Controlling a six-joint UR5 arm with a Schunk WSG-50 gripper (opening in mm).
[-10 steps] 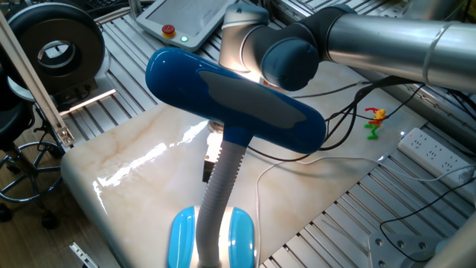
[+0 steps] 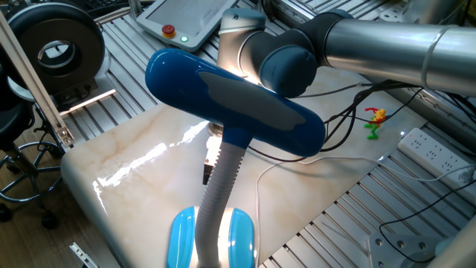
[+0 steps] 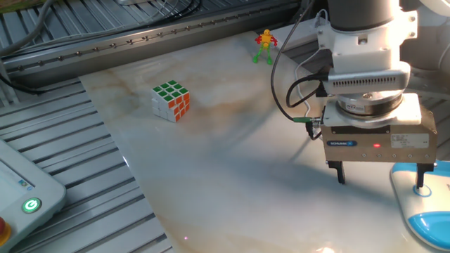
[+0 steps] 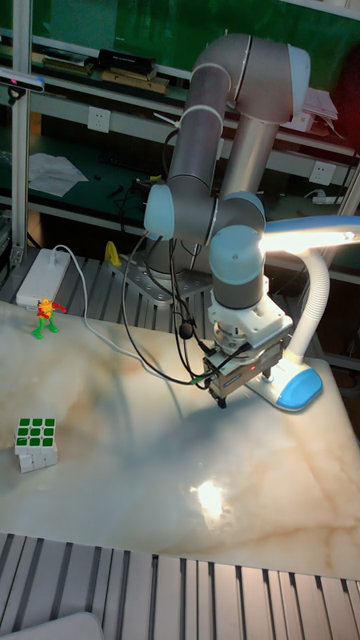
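My gripper (image 3: 380,177) hangs over the marble-patterned table sheet (image 3: 232,169), beside the base of a blue and white lamp. Its two black fingers (image 3: 337,171) stand wide apart with nothing between them, so it is open. A Rubik's cube (image 3: 171,101) with a green top, its layers partly turned, rests well away from the gripper. Farther back stands a small toy figure (image 3: 265,46) in red, yellow and green. In exterior view 1 the lamp hides the cube and most of the gripper.
The lamp's head (image 2: 238,100) and bendy neck (image 2: 219,193) rise close to the arm. A white cable (image 2: 258,193) runs over the sheet to a power strip (image 2: 439,160). A teach pendant (image 2: 186,22) lies at one side. Bare sheet stretches between cube and gripper.
The arm's blue-capped joint has shifted very slightly left and down in exterior view 1. The lamp and the toy figure have stayed put.
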